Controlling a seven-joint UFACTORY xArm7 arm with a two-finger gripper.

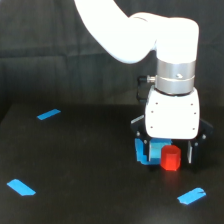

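Note:
My gripper (170, 150) is low over the table on the right side, pointing straight down. Right under it stands a small red block (171, 158). Blue pieces (154, 150) sit against the red block's left side, partly covered by the white hand. Dark finger parts show on both sides of the hand, but the fingertips blend into the black background. Whether they touch or enclose any block is unclear.
Flat blue strips lie on the dark table: one at the back left (49, 114), one at the front left (20, 187) and one at the front right (191, 196). The middle and left of the table are otherwise clear.

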